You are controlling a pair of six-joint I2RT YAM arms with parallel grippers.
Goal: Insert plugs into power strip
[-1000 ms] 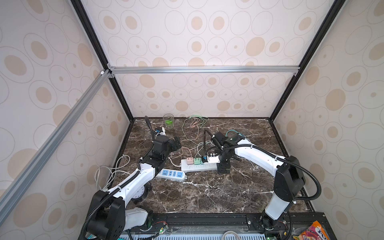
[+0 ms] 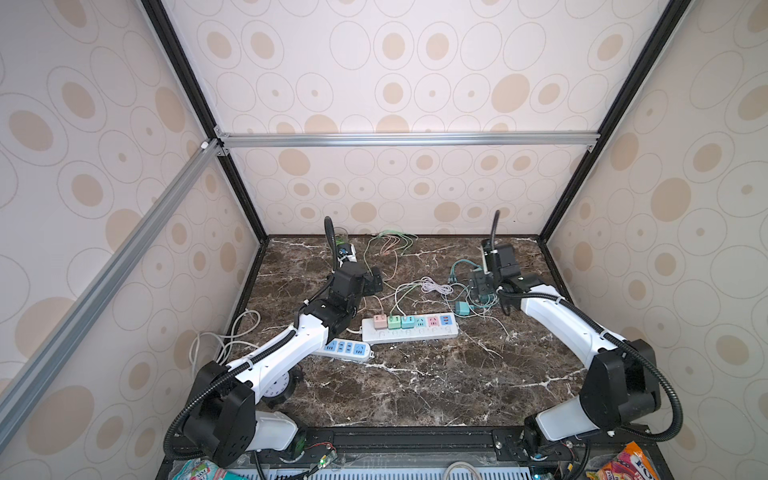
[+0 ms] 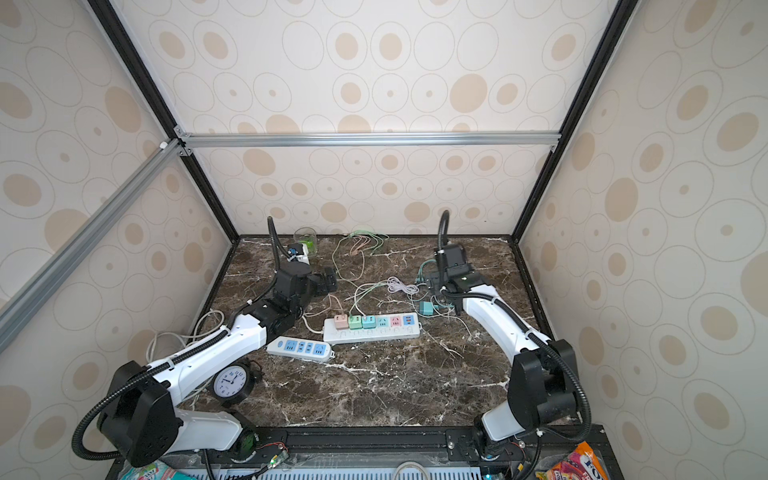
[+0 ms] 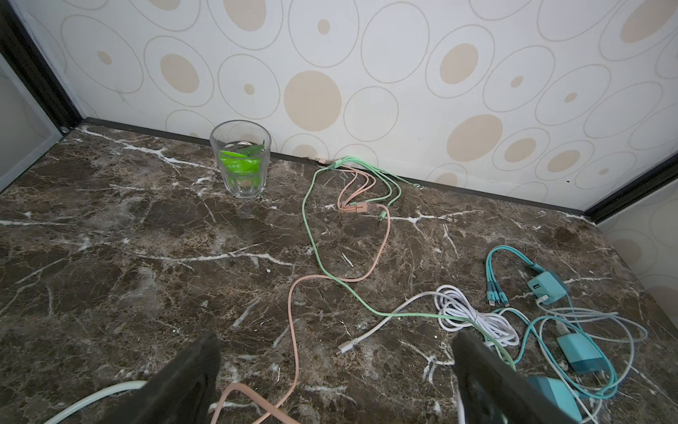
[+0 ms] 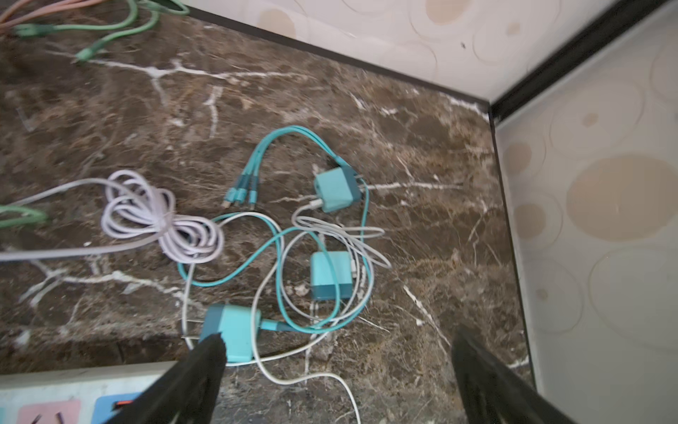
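Note:
The long white power strip [image 2: 424,331] has pink, green and teal plugs seated at its left, with bare sockets at its right. A shorter blue-socket strip [image 3: 300,349] lies to its left. Loose teal plugs [image 5: 333,272] lie behind the long strip among coiled cables [image 4: 469,318]. My left gripper [image 2: 373,280] hovers open over the table behind the strips. My right gripper is open above the teal plugs, the near edge of the strip showing below it.
A glass with green packets [image 4: 240,166] stands at the back. A clock [image 3: 230,380] sits at front left. Walls close in on both sides; the front middle of the table is clear.
My right arm has lifted and moved back and right, uncovering the long strip's right end. My left arm has risen slightly and moved right.

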